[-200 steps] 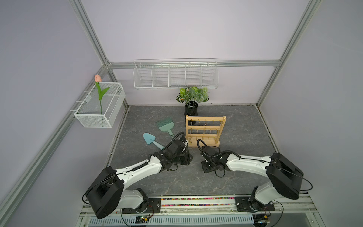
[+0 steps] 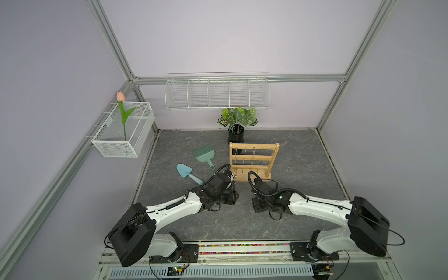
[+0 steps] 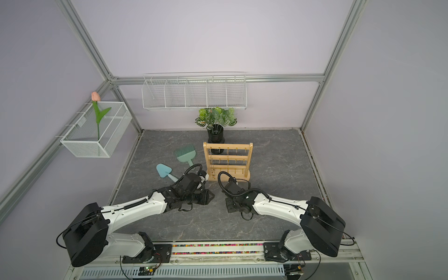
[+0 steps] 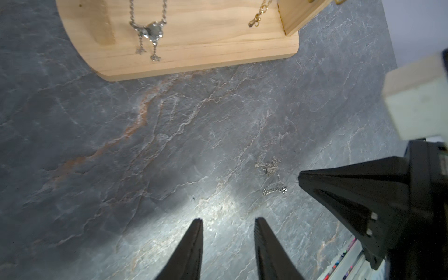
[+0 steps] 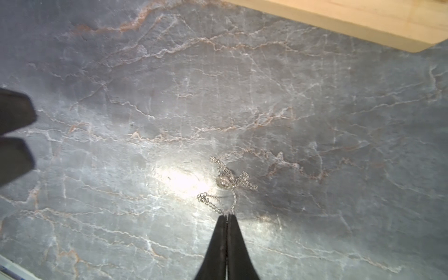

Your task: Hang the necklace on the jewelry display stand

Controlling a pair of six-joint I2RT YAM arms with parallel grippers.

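A thin silver necklace lies in a loose heap on the grey table; the left wrist view shows the same necklace (image 4: 269,169) just beyond the right fingertips. My right gripper is shut, its tips at the heap's near side in its own view; no strand is pinched. My left gripper stands part open, with bare table between its fingers, to the left of the heap. Behind both grippers is the wooden jewelry stand (image 2: 253,146), with other necklaces hanging on it, one with a silver pendant (image 4: 151,31).
A blue shovel (image 2: 184,169) and a green dustpan (image 2: 204,153) lie left of the stand. A potted plant (image 2: 236,133) stands behind it. White wire baskets (image 2: 217,93) hang on the walls. The table's right side is clear.
My right gripper has closed at the thin silver necklace without catching it, and the necklace still lies on the table. My right arm has moved right, away from the left gripper, after a slight shift left. My left gripper has edged slightly right. The stand has not moved.
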